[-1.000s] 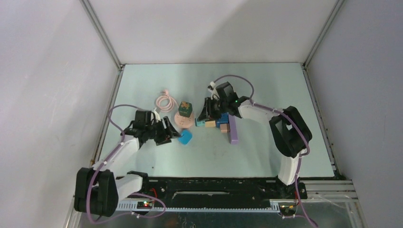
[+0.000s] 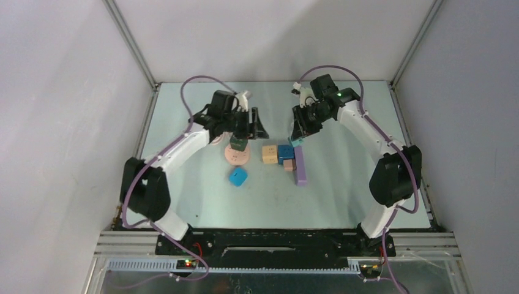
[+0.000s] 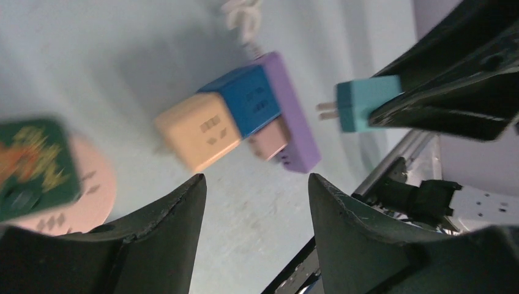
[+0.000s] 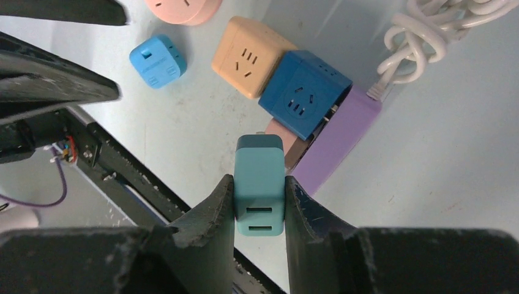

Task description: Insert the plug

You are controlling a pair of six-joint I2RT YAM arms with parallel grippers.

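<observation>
My right gripper is shut on a teal plug, lifted above the blocks; its two prongs show pointing sideways in the left wrist view (image 3: 367,104). My left gripper stands open, high over the table's middle, nothing between its fingers. Below are a tan socket block (image 4: 251,55), a blue socket block (image 4: 300,92) and a purple strip (image 4: 343,138), with a small pink block beside them. A dark green block (image 2: 238,144) sits on a pink round piece (image 2: 236,158). A light blue block (image 4: 156,60) lies apart.
A white coiled cable (image 4: 422,37) lies at the far end of the purple strip. A pink cable is partly hidden under my left arm. The table (image 2: 330,202) is clear at the front and right.
My right gripper has risen and moved rightward with the teal plug. My left gripper has moved from the left front toward the middle back, facing the right one.
</observation>
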